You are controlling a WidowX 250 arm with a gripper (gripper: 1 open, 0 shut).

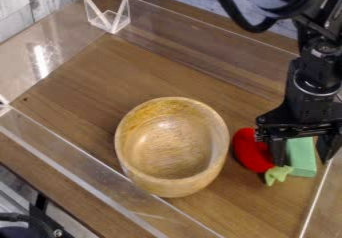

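A round wooden bowl (171,147) stands empty in the middle of the table. Right of it lie a red round object (250,150) with a pale green piece (277,175) at its lower side, and a green block (302,158). My black gripper (297,140) is open at the right, just over the red object and the green block, partly hiding both. Whether it touches either is unclear.
Clear plastic walls border the wooden table (107,82). A small clear holder (107,12) sits at the back left. The left and back of the table are otherwise free.
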